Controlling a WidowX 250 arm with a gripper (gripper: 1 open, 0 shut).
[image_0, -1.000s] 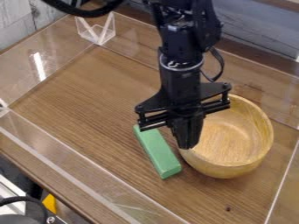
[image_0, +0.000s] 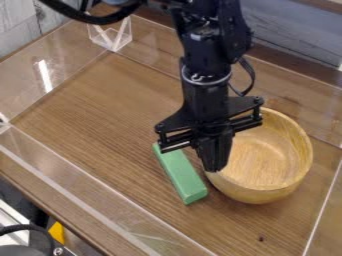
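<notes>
My black gripper (image_0: 209, 135) hangs in the middle of the view over the left part of a tan wooden bowl (image_0: 281, 165), its lower tip pointing down. It looks shut, with nothing visible between its fingers. A green rectangular block (image_0: 179, 172) lies on the wooden surface just left of the bowl, below and left of the gripper.
A clear plastic container (image_0: 110, 32) stands at the back left. The wooden surface (image_0: 80, 120) is otherwise clear on the left. A yellow object (image_0: 56, 231) and black cable parts show at the lower left edge, and a low wall runs along the back right.
The yellow object at the lower left edge shows about as much as before. The gripper, bowl and green block have not visibly moved.
</notes>
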